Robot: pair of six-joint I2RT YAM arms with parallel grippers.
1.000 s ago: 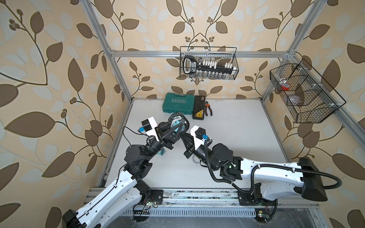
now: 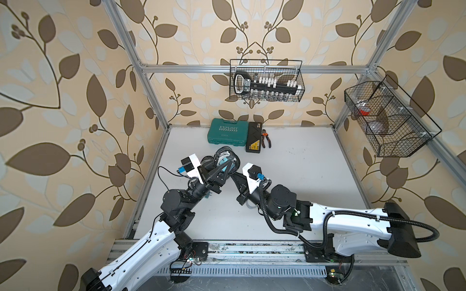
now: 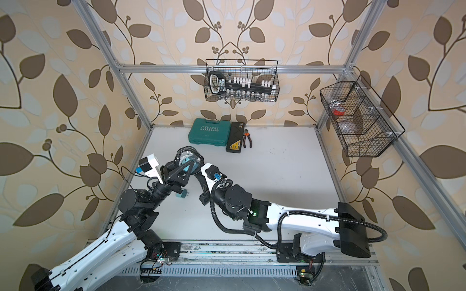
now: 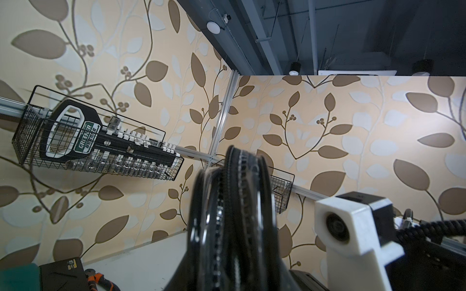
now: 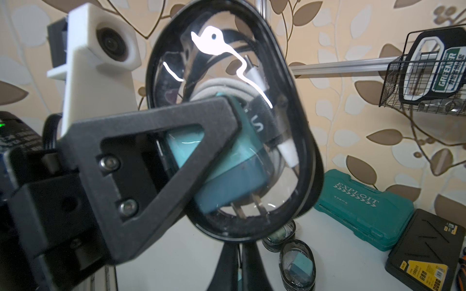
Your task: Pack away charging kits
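Observation:
My left gripper [image 2: 220,169] is shut on an oval clear-lidded case [image 5: 286,121] with a teal charger, white cable and black lead inside, held upright above the table. In the left wrist view the case [image 4: 233,218] appears edge-on. My right gripper is shut just below it, its tips at the case's bottom edge; whether anything thin sits between them is unclear. Two more cases [image 5: 297,262] with teal contents lie on the table behind. A teal item [image 3: 181,193] lies on the table below the grippers.
A green EXPLOIT case [image 2: 227,133], black box [image 2: 253,136] and pliers [image 2: 266,138] lie at the back. A filled wire basket [image 2: 266,84] hangs on the back wall, a tiered one [image 2: 390,121] on the right. The table's right half is clear.
Both grippers, with the case in the left one, have shifted very slightly, downward in the top left view. Nothing else has visibly changed.

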